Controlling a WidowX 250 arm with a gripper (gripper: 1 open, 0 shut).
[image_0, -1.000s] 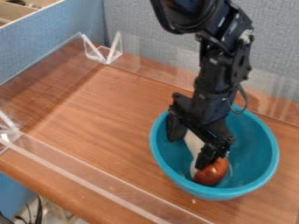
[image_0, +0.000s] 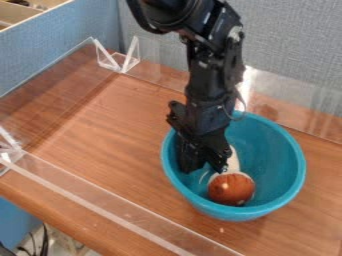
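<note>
A teal bowl (image_0: 274, 185) sits on the right of the wooden surface. In it lies a round orange-brown object (image_0: 230, 189) with a pale part behind it. My black gripper (image_0: 203, 160) reaches down into the left side of the bowl, behind and left of the round object. It is shut, with nothing visible between its fingers, though the tips are partly dark and hard to make out.
The wooden surface (image_0: 94, 130) is clear to the left of the bowl. Clear plastic strips and brackets (image_0: 118, 58) line its edges. A grey padded wall stands at the back, a blue one at the left.
My gripper has moved left and up, off the round object, which now shows more fully. The bowl has shifted a little to the left.
</note>
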